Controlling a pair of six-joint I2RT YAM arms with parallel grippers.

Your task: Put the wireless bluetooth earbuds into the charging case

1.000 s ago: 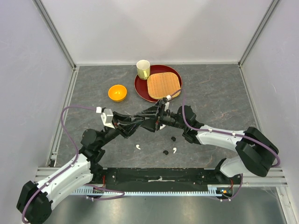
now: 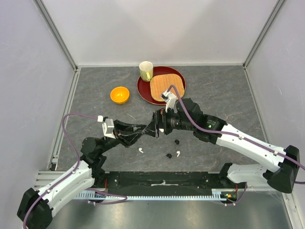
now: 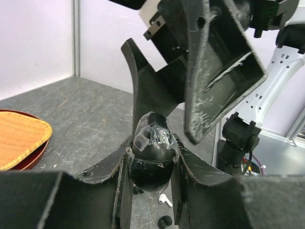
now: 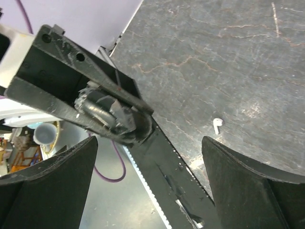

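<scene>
My left gripper (image 2: 140, 130) is shut on a rounded black object (image 3: 151, 169) wrapped in clear film. My right gripper (image 2: 157, 121) is open beside it, its fingers (image 3: 200, 67) rising over and behind that object in the left wrist view. White earbuds (image 2: 140, 150) lie on the table, one also in the right wrist view (image 4: 217, 123). A white item (image 2: 161, 130), likely the case, is mostly hidden under the right gripper. Small black pieces (image 2: 169, 155) lie near the right earbud.
A yellow bowl (image 2: 119, 95) sits back left. A red plate (image 2: 143, 90) holds a woven square mat (image 2: 167, 86), with a cream mug (image 2: 146, 70) at its left edge. The side walls bound the grey table.
The right arm has shifted.
</scene>
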